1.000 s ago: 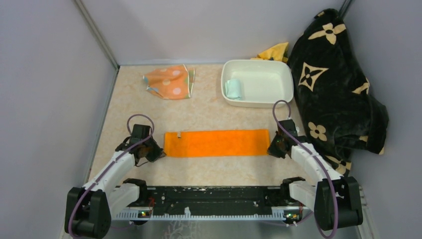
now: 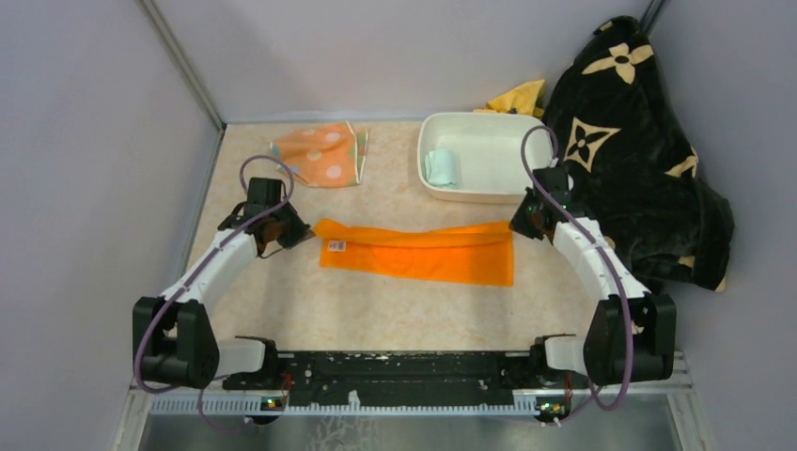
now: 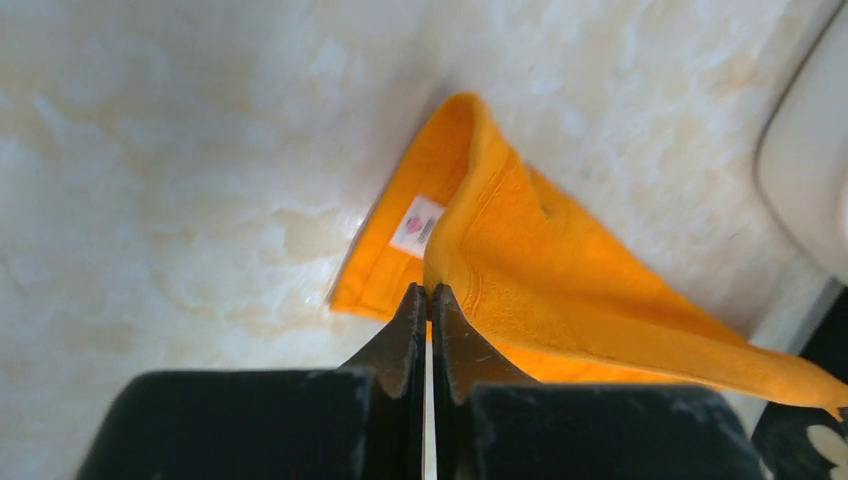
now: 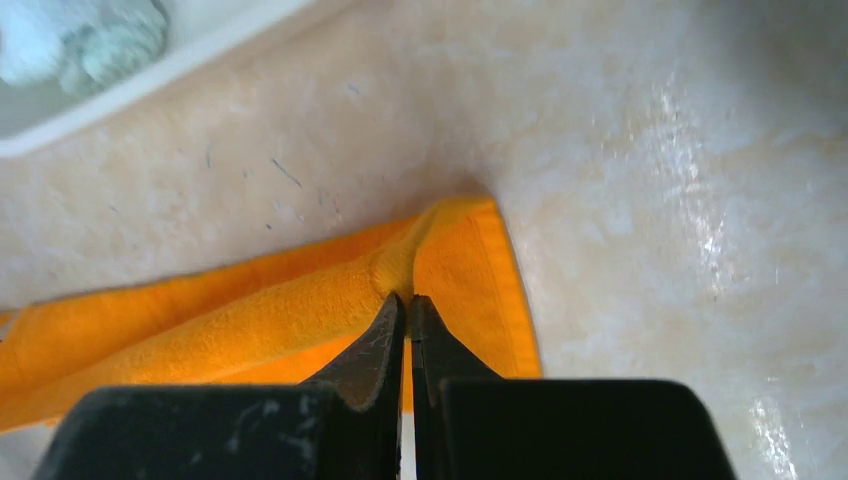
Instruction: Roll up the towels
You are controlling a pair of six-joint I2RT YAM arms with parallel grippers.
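An orange towel point(image 2: 414, 263) with a white label lies on the table, its near edge lifted and folded back toward the far side. My left gripper point(image 2: 310, 233) is shut on that edge at the left end; in the left wrist view the cloth point(image 3: 560, 310) rises to the fingertips. My right gripper point(image 2: 515, 225) is shut on the same edge at the right end, where the right wrist view shows the towel point(image 4: 220, 330) drawn up into the fingers.
A white bin point(image 2: 493, 150) with a pale mint towel point(image 2: 440, 167) stands behind. A dotted peach towel point(image 2: 320, 155) lies at back left, a yellow cloth point(image 2: 517, 97) behind the bin. A black flowered blanket point(image 2: 630, 188) fills the right side. The near table is clear.
Both grippers have moved toward the back of the table, carrying the orange towel's near edge up and over, so the towel now shows a lifted fold along its far part.
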